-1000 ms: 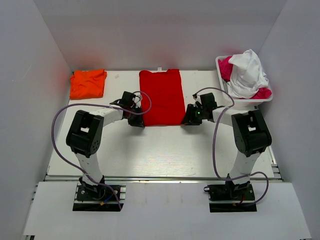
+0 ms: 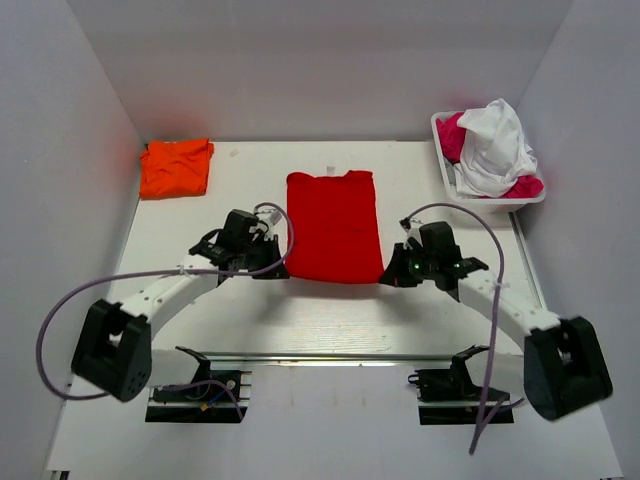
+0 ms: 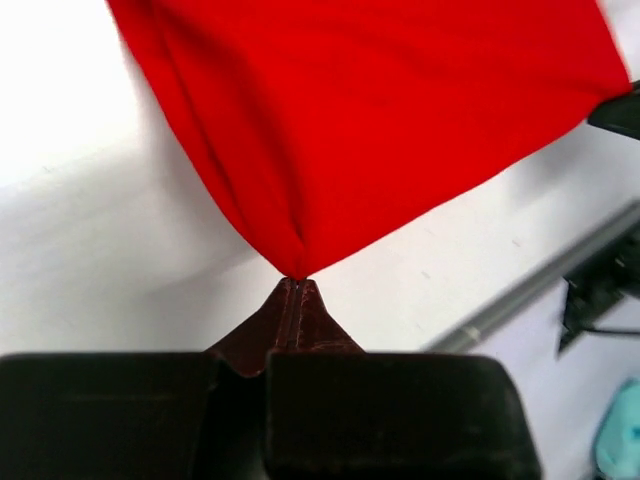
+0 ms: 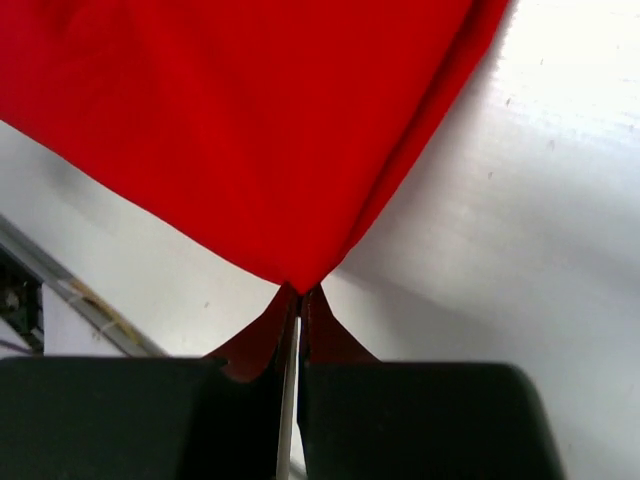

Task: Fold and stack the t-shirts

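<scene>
A red t-shirt, folded lengthwise into a long panel, stretches across the middle of the white table. Its near-left corner is pinched in my left gripper, which is shut on the cloth. At the near-right corner, my right gripper is likewise shut on the shirt's fabric. Between the two grippers the near edge runs fairly taut, and shadows under it suggest it is lifted off the table. An orange folded shirt lies at the table's far left.
A white basket at the back right holds a white cloth and crimson cloth. The near part of the table is bare. Grey walls enclose the back and sides.
Both grippers have come toward the near edge, dragging the red shirt with them; its far end has moved off the back edge of the table. The orange shirt and basket have not moved.
</scene>
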